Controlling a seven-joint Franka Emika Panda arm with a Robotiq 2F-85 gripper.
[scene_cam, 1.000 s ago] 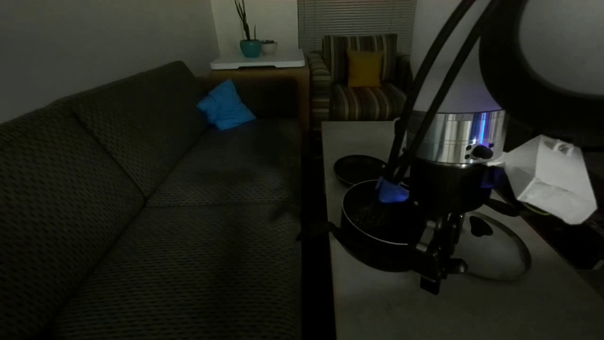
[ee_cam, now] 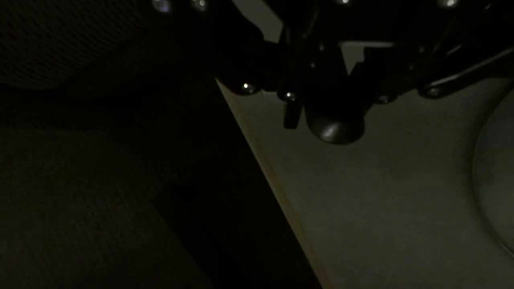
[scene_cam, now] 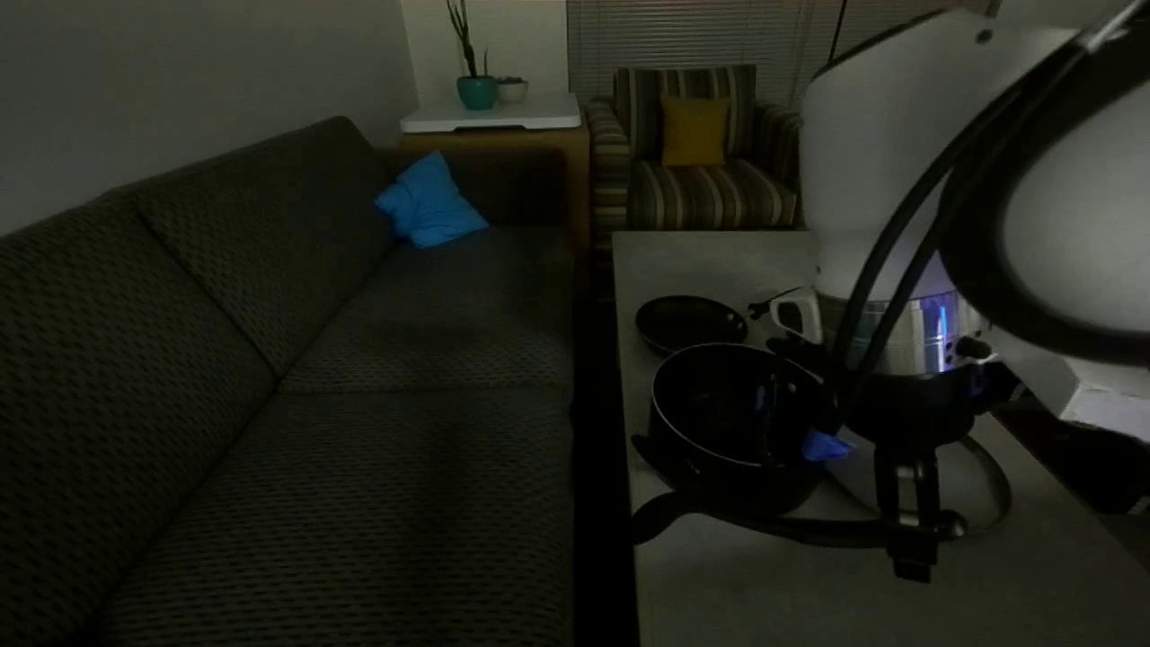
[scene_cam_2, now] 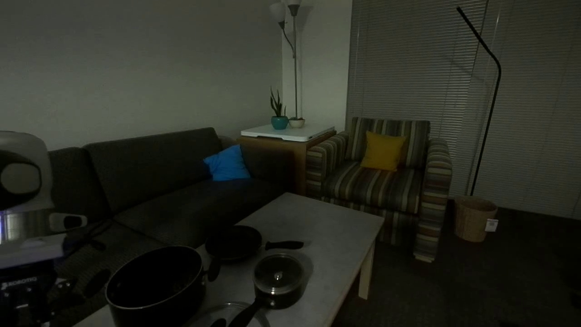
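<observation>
In exterior view 1, my gripper is shut on a long black utensil near the end of its handle. The utensil extends left, in front of the big black pot, to a broad curved head over the table's sofa-side edge. Darkness hides the details of that head. From the wrist view, a rounded black handle end pokes out between the fingers of the gripper, above the pale tabletop. The big pot stands without a lid; its inside is too dark to read.
A glass lid lies on the table beside the pot. Behind are a black frying pan and a small lidded saucepan. The dark sofa runs alongside, across a narrow gap.
My gripper has shifted right and slightly nearer the camera in exterior view 1, carrying the utensil with it. The utensil's head has swung from over the gap to in front of the pot.
</observation>
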